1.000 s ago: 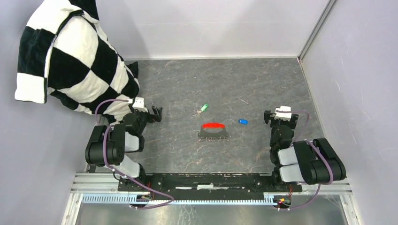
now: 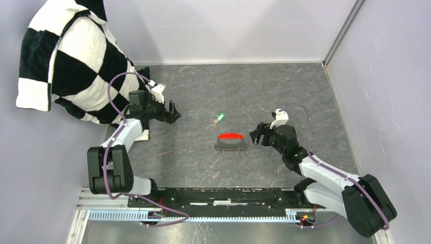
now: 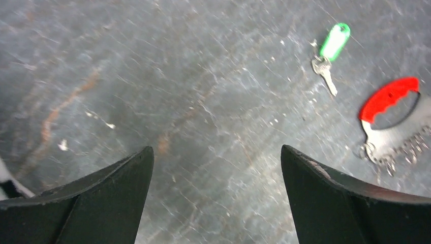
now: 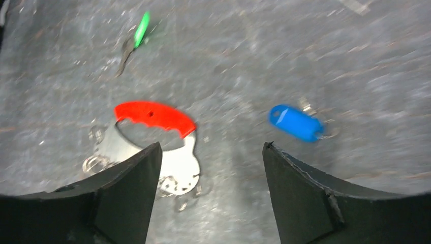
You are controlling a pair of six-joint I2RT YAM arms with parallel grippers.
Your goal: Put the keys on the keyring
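A keyring holder [image 2: 231, 142] with a red handle [image 4: 152, 114], metal plate and several rings lies mid-table. Behind it is a key with a green tag [image 2: 220, 116]; in the right wrist view a blue tag [image 4: 296, 123] with metal beside it lies right of the holder, hidden from above by my right gripper [image 2: 258, 133], which hovers there with fingers apart and nothing visibly held. My left gripper [image 2: 172, 114] is open and empty at the left, above bare table, with the green-tagged key [image 3: 325, 73] and holder at the right of its view.
A checkered plush cloth [image 2: 76, 66] is heaped at the left wall. The back and right of the grey table [image 2: 239, 86] are clear. White walls bound the space.
My right gripper has swung left to over the blue tag. The left arm has extended and shifted slightly. The objects on the table appear unmoved.
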